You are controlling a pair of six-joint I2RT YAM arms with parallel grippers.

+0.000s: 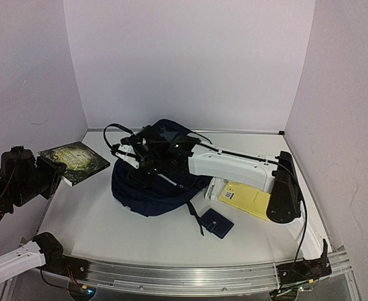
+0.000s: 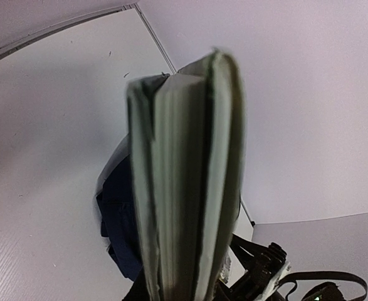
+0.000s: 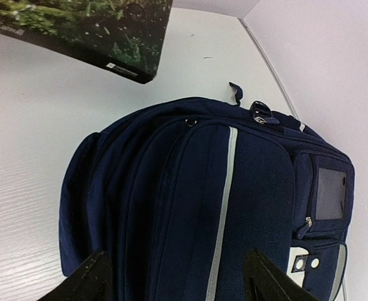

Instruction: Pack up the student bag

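Note:
My left gripper (image 1: 57, 170) is shut on a dark-covered book (image 1: 77, 162), held in the air left of the bag. In the left wrist view the book (image 2: 182, 175) stands edge-on, its page block hiding much of the scene. The navy bag (image 1: 149, 197) lies on the table, partly covered by my right arm. My right gripper hangs over it, open, its two dark fingers (image 3: 86, 282) well apart with only bag fabric behind the gap. A pale strip runs down the bag (image 3: 171, 188); whether its main compartment is open, I cannot tell.
A dark blue notebook (image 1: 216, 223) lies in front of the bag, near a black strap (image 1: 196, 218). A yellow folder (image 1: 246, 199) and a white item (image 1: 214, 188) lie right of it, partly under my right arm. The table's front left is clear.

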